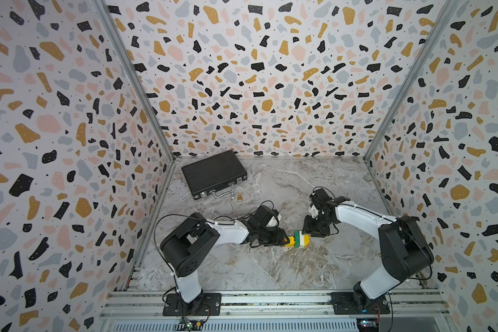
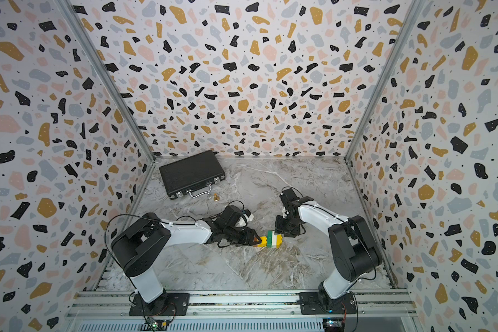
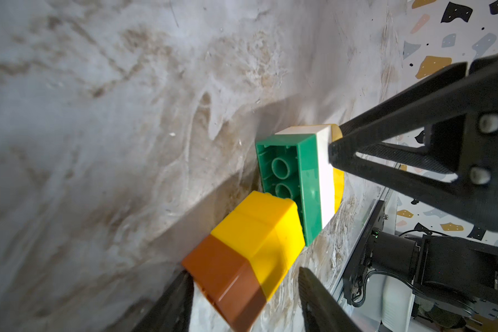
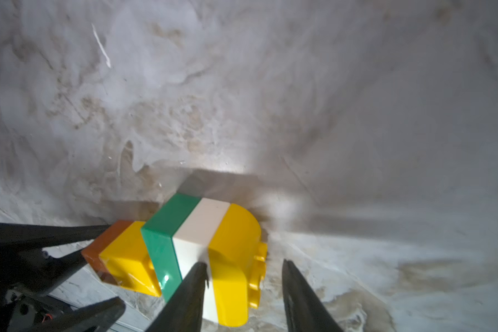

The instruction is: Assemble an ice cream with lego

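Note:
A stack of green, white and rounded yellow bricks lies on its side, studs rightward in the right wrist view. Against its hollow green end, in the left wrist view, lies a yellow block with a brown end. My left gripper is part open around that brown end; whether it touches is unclear. My right gripper is part open over the rounded yellow end, one finger in front of the white and yellow bricks, the other to their right.
A black briefcase lies at the back left of the marble table, with small objects before its handle, too small to tell. The back right of the table is clear.

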